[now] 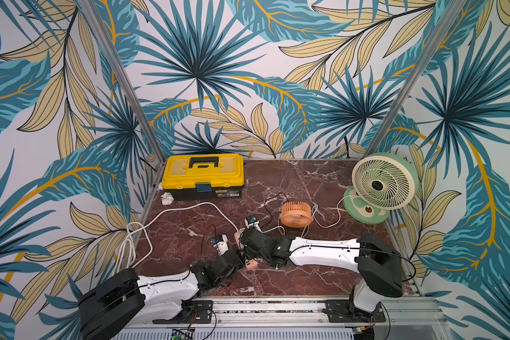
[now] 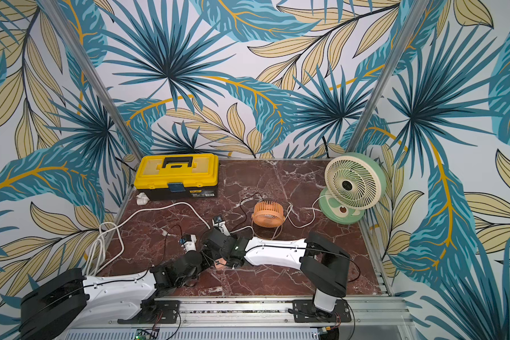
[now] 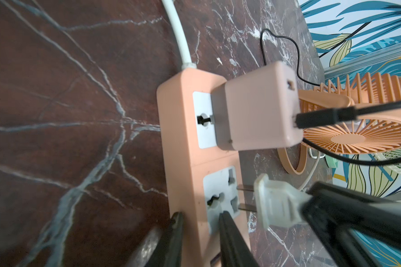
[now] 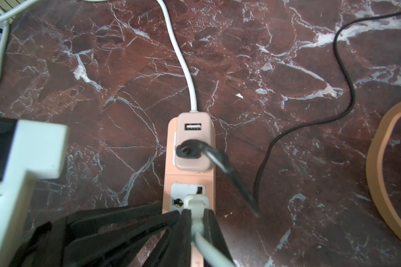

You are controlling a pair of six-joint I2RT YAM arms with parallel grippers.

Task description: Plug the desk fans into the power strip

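Note:
A white two-pin plug point(image 3: 278, 202) is held by my right gripper, shut on its body. Its pins point at the lower socket of the peach power strip point(image 3: 176, 129); much of the plug's body is still clear of the socket face, and whether the pin tips have entered cannot be told. My left gripper has its fingers parted around the strip's nearer part; whether they press on it is unclear. The green desk fan point(image 1: 378, 184) stands at the far right, a white cord point(image 1: 328, 225) leading from its base.
A pink USB adapter point(image 4: 193, 153) with a black cable fills the strip's upper socket, close to the plug. The small orange fan point(image 1: 295, 214) stands behind the right arm. A yellow toolbox point(image 1: 203, 174) is at the back left, and white cable point(image 1: 170, 210) crosses the left side.

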